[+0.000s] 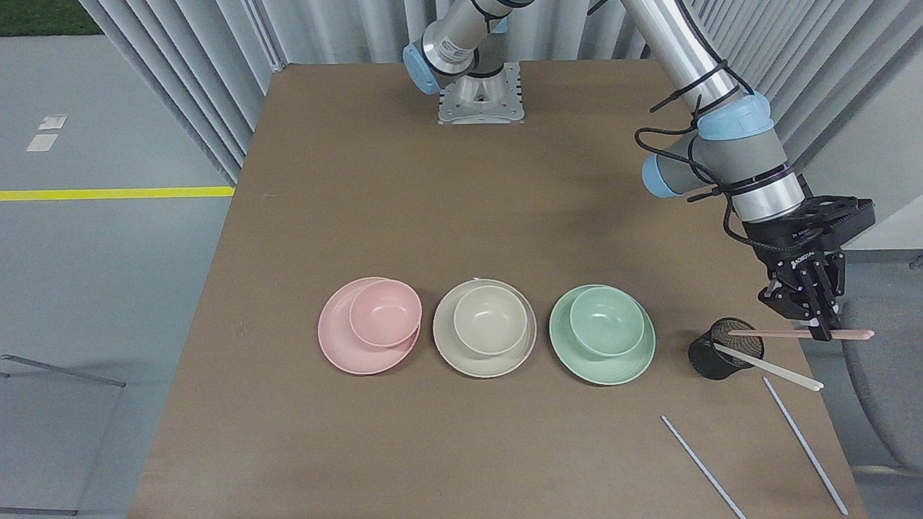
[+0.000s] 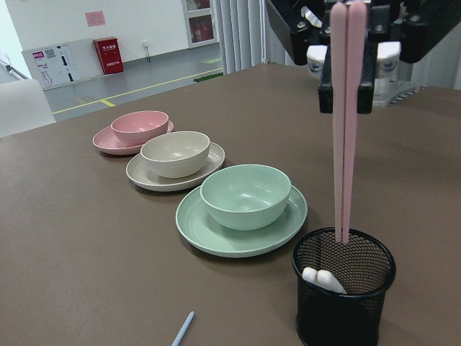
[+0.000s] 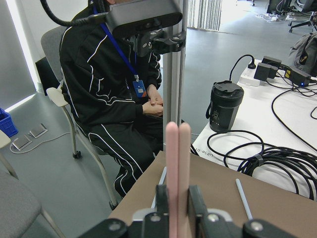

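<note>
My gripper is shut on a pair of pink chopsticks, which hang with their lower ends at the mouth of the black mesh cup; in the wrist view their tops rise between the fingers. White chopsticks lean in the cup. Pink, cream and green bowls sit on matching plates in a row, left of the cup.
Two thin pale rods lie on the brown table at the front right. The table's back and left are clear. The right edge is close beside the cup.
</note>
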